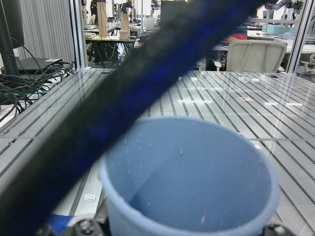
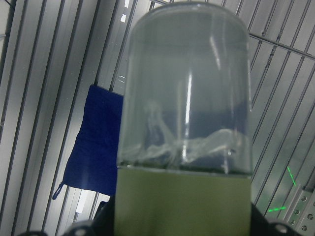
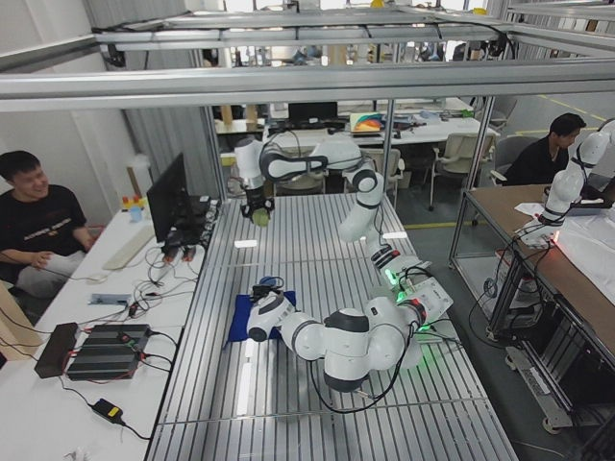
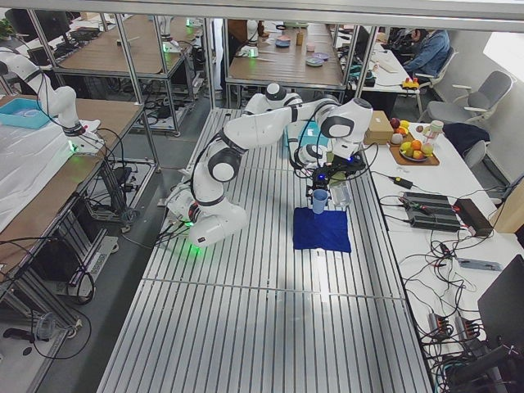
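A blue cup (image 4: 319,202) (image 1: 192,196) is upright in my left gripper (image 4: 318,192), which is shut on it above a dark blue cloth (image 4: 321,232) (image 2: 91,142) on the slatted table. My right gripper (image 3: 257,213), raised over the table in the camera left view, is shut on a bottle (image 2: 183,206) with a clear upper part and a pale green lower band. In the right wrist view the bottle fills the centre and hides part of the cloth.
The slatted metal table (image 4: 262,336) is mostly clear. Cables, black boxes and a monitor (image 3: 168,197) line the side desk. A light blue bin (image 4: 293,143) sits behind the arms. Metal frame posts surround the table.
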